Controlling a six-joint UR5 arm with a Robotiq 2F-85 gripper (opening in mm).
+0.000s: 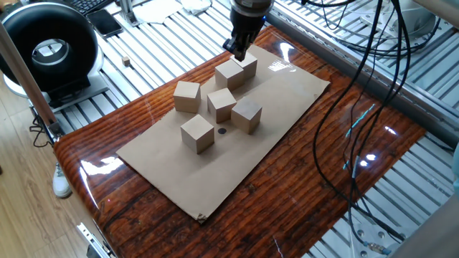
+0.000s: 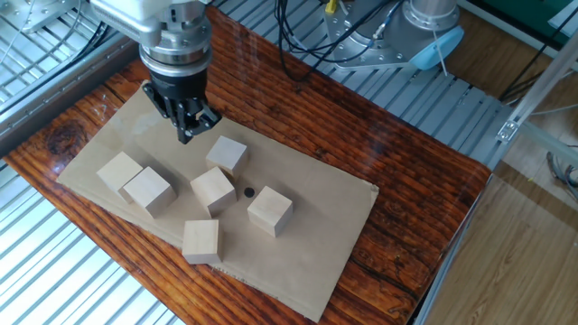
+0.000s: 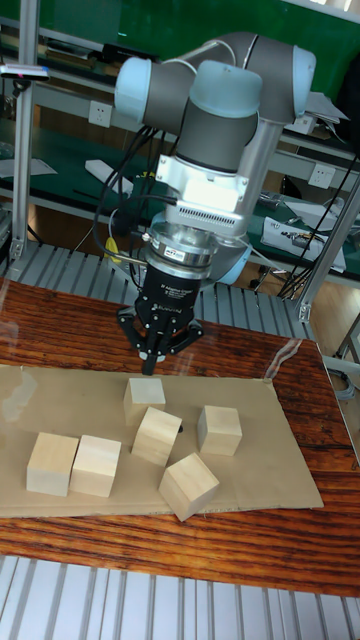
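Several plain wooden cubes lie on a sheet of brown cardboard (image 1: 193, 179). Two of them, a left cube (image 3: 51, 464) and a right cube (image 3: 96, 466), sit side by side at one end. Looser are a middle cube (image 2: 213, 191), a cube near the robot side (image 2: 228, 155), a cube by the dark spot (image 2: 270, 211) and a cube near the far edge from the robot (image 2: 202, 242). My gripper (image 2: 186, 137) hangs pointing down above the cardboard, apart from the cubes. Its fingertips (image 3: 149, 368) look drawn together, with nothing visible between them.
A small dark round spot (image 2: 249, 192) marks the cardboard among the cubes. Glossy brown wood of the table (image 2: 397, 217) is clear around the sheet. Black cables (image 1: 373, 107) hang along one side in exterior view 1. A tiny wooden block (image 1: 125, 61) lies off the table on the slats.
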